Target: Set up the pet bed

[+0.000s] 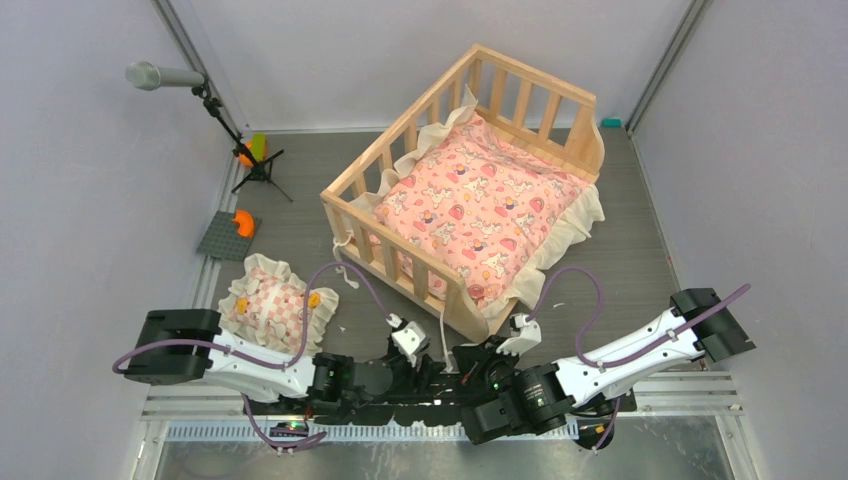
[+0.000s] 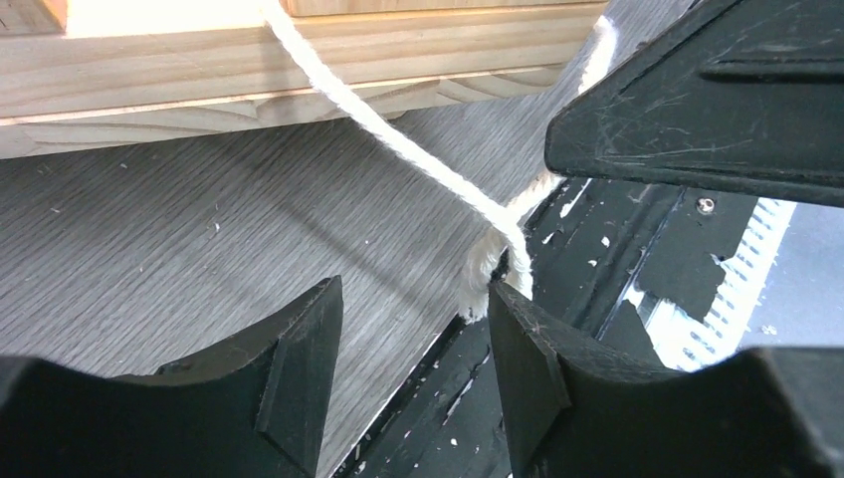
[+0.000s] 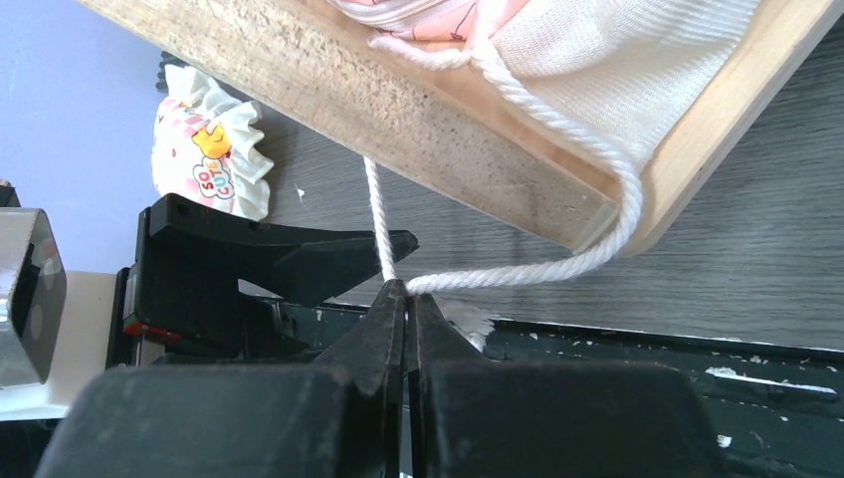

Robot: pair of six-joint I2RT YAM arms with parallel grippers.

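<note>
The wooden crib (image 1: pixel 450 290) holds a pink patterned cushion (image 1: pixel 470 210) with cream ruffles. A white rope (image 2: pixel 398 139) comes off the crib's near corner and forms a loop below it. My right gripper is shut on the rope near that loop. My left gripper is parted just short of the loop, nothing clearly between its fingers, with one finger close beside the rope. In the right wrist view the rope (image 3: pixel 537 269) wraps round the wooden corner.
A small ruffled pillow (image 1: pixel 275 305) lies left of the crib. A microphone stand (image 1: pixel 258 170) and a grey plate (image 1: pixel 225 240) are at the far left. Bare floor lies right of the crib.
</note>
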